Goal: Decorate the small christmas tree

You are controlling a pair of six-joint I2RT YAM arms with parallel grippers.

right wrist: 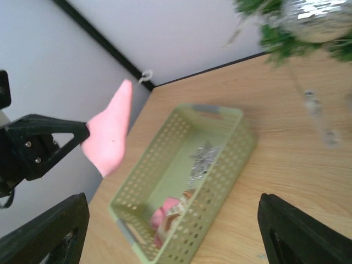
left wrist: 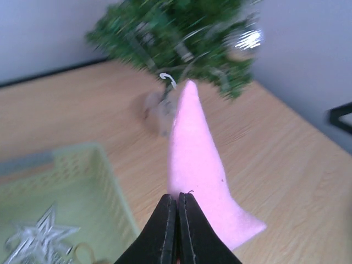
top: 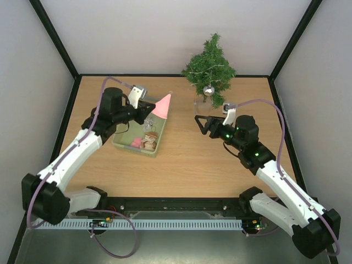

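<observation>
My left gripper [top: 149, 108] is shut on a pink felt ornament [left wrist: 201, 176] with a small hook, held up above the right side of the green basket [top: 129, 147]. My right gripper [top: 201, 121] stands open and empty over the table, straight in front of the small tree [top: 212, 69], pointed toward the pink piece. A silver ball [top: 208, 91] hangs low on the tree. Inside the basket lie a silver star [left wrist: 41, 239], a pink piece [top: 137, 143] and a brown-and-cream ornament [top: 149, 142].
The tree stands at the back right on a pale base [left wrist: 160, 113], near the rear edge of the table [top: 187, 170]. The front middle of the tabletop is bare. Frame rails and walls border both sides.
</observation>
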